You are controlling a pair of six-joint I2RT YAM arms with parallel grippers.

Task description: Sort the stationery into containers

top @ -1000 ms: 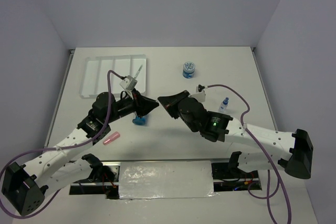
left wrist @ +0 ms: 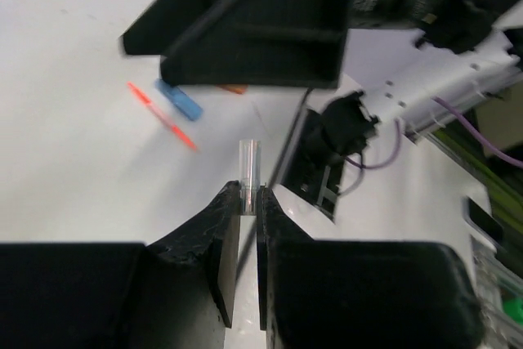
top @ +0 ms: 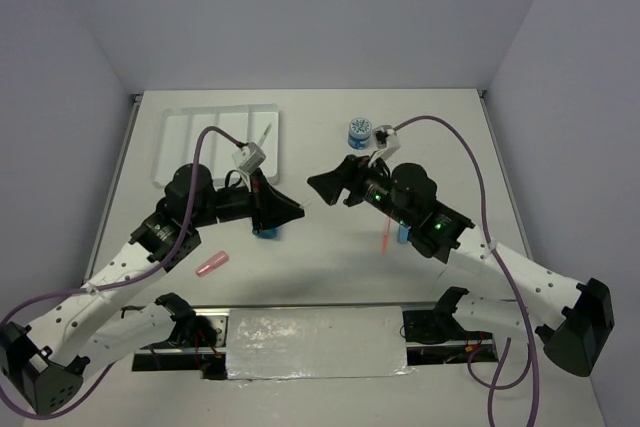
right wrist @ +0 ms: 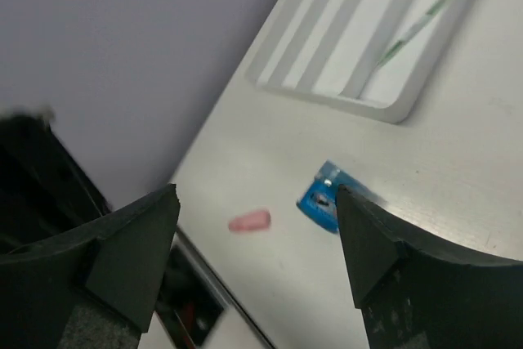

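Observation:
In the left wrist view, a thin clear stick stands upright between the shut fingers of my left gripper. Just right of it and above, my right gripper is open, fingers apart with nothing seen between them. The white divided tray at the back left holds a pale green pen. A blue item lies below the tray, and a pink cylinder lies nearer front left. A red pen and a small blue block lie on the right, partly under my right arm.
A blue-and-white jar stands at the back centre. Grey walls border the white table. The front centre is clear, while both arms reach over the middle.
My right gripper has turned and moved slightly right, with its arm shifting rightward and toward the front. My left gripper has shifted slightly toward the front, still holding the clear stick.

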